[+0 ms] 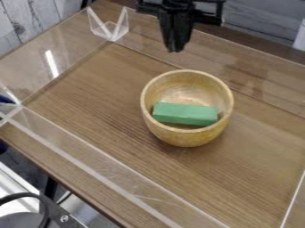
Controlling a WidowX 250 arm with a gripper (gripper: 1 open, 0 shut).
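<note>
A pale wooden bowl (167, 136) sits on the wooden table, right of centre, with a green block (185, 113) lying inside it. My dark gripper (177, 44) is high at the top of the view, above and behind the bowl, apart from it. It looks shut, with nothing visible between its fingers; its upper part is cut off by the frame's edge.
A clear plastic object (109, 25) is at the back left. The table (84, 98) is bare left and front of the bowl. Dark cables (42, 209) lie off the table's edge at the lower left.
</note>
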